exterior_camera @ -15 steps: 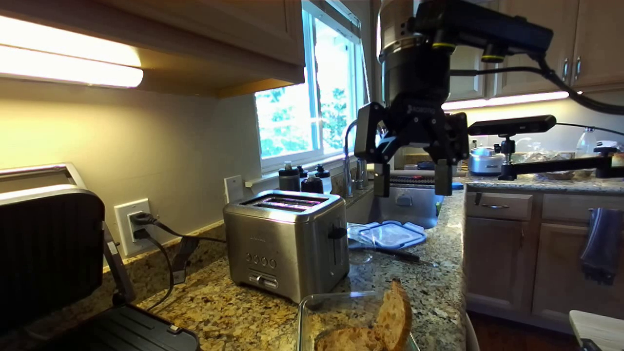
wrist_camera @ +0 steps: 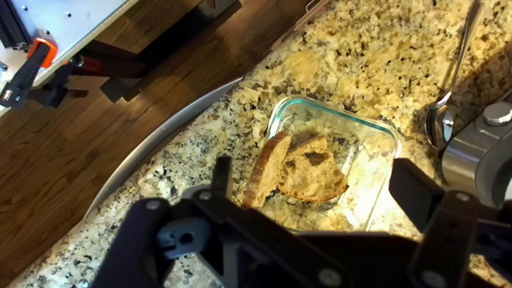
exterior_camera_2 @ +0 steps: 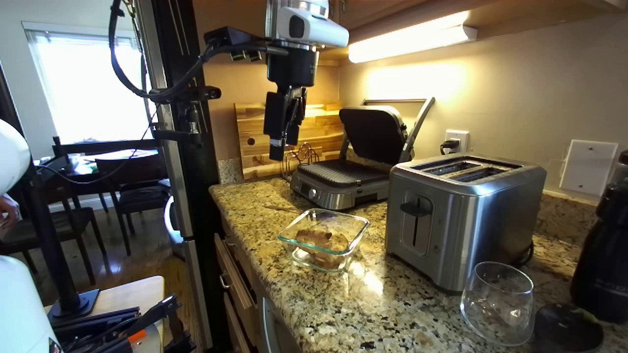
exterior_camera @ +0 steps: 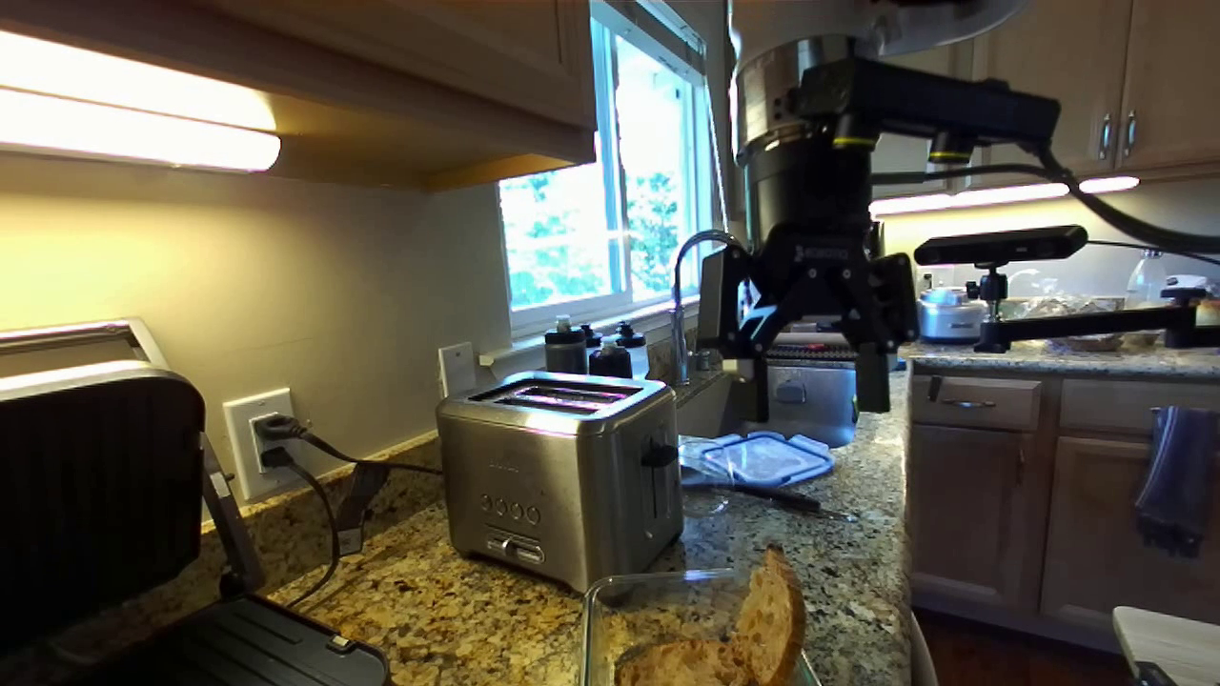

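Two slices of bread lie in a glass dish on the counter. In the wrist view one bread slice (wrist_camera: 269, 168) leans up against the dish's side, and the other bread slice (wrist_camera: 312, 175) lies flatter beside it. The clear glass dish (wrist_camera: 343, 114) has a teal-tinted rim; exterior view 2 shows the dish (exterior_camera_2: 359, 226) to the left of the toaster. My gripper (exterior_camera: 812, 394) hangs well above the counter, pointing down with its fingers spread and nothing between them. From the wrist, the open gripper frames the dish and bread below. A steel toaster (exterior_camera: 560, 480) stands beside the dish, its slots looking empty.
An open contact grill (exterior_camera_2: 347, 176) sits beyond the dish, with a spoon (wrist_camera: 441, 120) near it. An empty drinking glass (exterior_camera_2: 497, 306) and a blue-rimmed lid (exterior_camera: 766, 457) rest past the toaster. The counter edge drops off close to the dish.
My gripper has come down a little in exterior view 1 and turned slightly, its fingers still apart. Bread, dish and toaster stay where they were.
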